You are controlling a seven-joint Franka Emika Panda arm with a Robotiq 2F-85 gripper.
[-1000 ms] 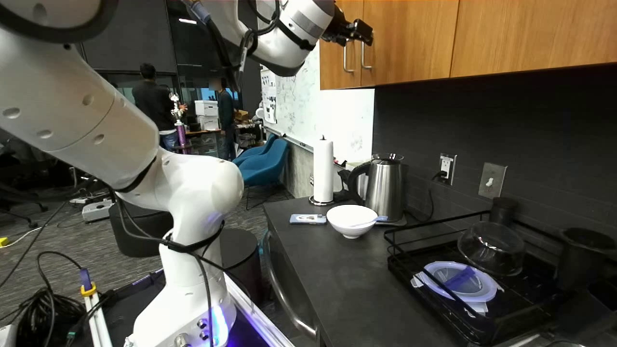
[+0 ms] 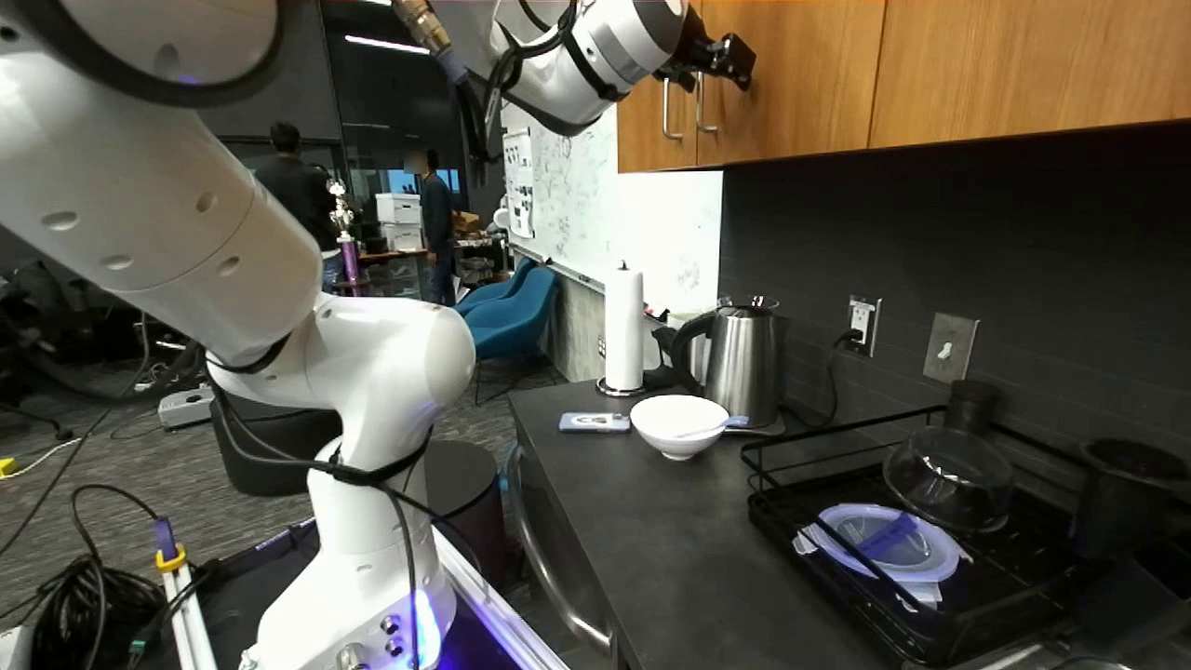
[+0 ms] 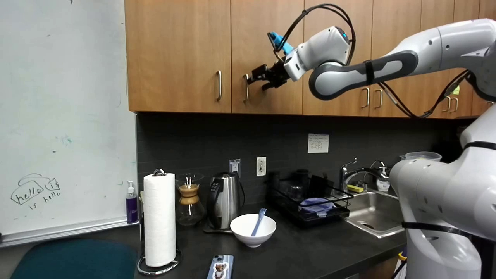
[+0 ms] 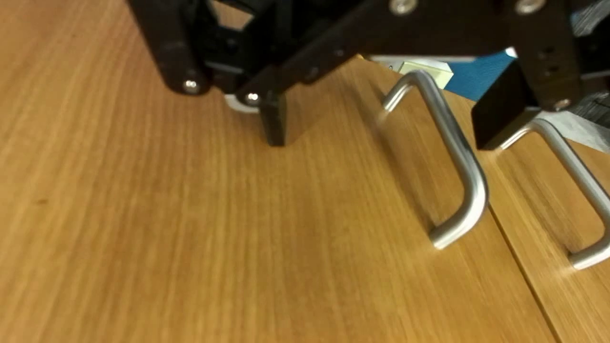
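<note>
My gripper is open in front of the wooden cabinet door (image 3: 269, 42). In the wrist view its two fingers are spread wide, one finger (image 4: 274, 121) over plain door and the other finger (image 4: 503, 111) between the two metal handles. The closer silver handle (image 4: 457, 143) appears in the gap between them; contact cannot be made out. A second handle (image 4: 577, 171) is on the neighbouring door, past the seam. Exterior view 2 has the gripper's tip beside the right-hand handle (image 3: 246, 87), with the left handle (image 3: 219, 85) further over. Both doors are closed.
Below on the dark counter (image 3: 297, 246) stand a paper towel roll (image 3: 159, 218), a steel kettle (image 3: 228, 200), a white bowl (image 3: 244, 226) with a blue utensil, and a phone (image 3: 220, 267). A dish rack (image 2: 770, 508) sits further along. Air under the cabinets is free.
In exterior view 1 my gripper has moved right, closer along the cabinet front, and the arm has shifted with it. The doors and counter items look unchanged.
</note>
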